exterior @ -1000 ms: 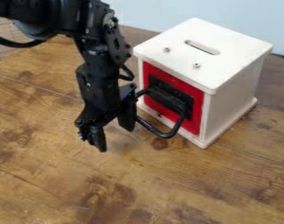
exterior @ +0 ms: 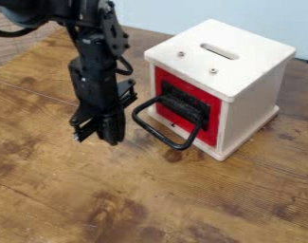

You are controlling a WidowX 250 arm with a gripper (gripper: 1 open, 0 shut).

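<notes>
My black gripper (exterior: 98, 127) hangs low over the wooden table, left of a white wooden box (exterior: 240, 81) with a red front panel (exterior: 212, 132). Its fingers look drawn together, with nothing visible between them. A black bar handle (exterior: 175, 143) sticks out from a black fitting (exterior: 184, 102) on the red panel, to the right of my gripper and apart from it.
The box stands at the back right, near a pale wall (exterior: 300, 19). The wooden table (exterior: 131, 204) is bare across the front and left. A black cable runs from the arm at the top left.
My gripper has moved left and slightly up, away from the box's handle, and its fingers have come closer together. The box looks unchanged.
</notes>
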